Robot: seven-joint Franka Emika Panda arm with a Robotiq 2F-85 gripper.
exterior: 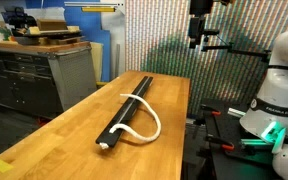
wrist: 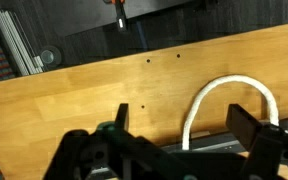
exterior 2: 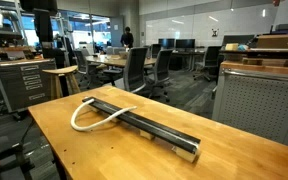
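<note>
A white cord (exterior: 157, 120) lies in a loop on the wooden table, crossing a long black rail (exterior: 130, 108). In exterior view 2 the cord (exterior 2: 78, 121) bends around beyond the rail's side, and one stretch of it runs onto the dark rail (exterior 2: 156, 127). The wrist view shows the cord's curve (wrist: 230, 79) on bare wood, with its lower part at the rail, partly hidden by my fingers. My gripper stands open high above the table, nothing between its fingers. In exterior view 1 the gripper (exterior: 196, 43) hangs above the table's far right side.
Much of the wooden table (exterior: 59, 135) around the rail is clear. My arm's base (exterior: 249, 135) stands beyond the table's right edge. A grey cabinet (exterior: 74, 78) stands behind the table, and a small stool (exterior 2: 60, 73) is past its far end.
</note>
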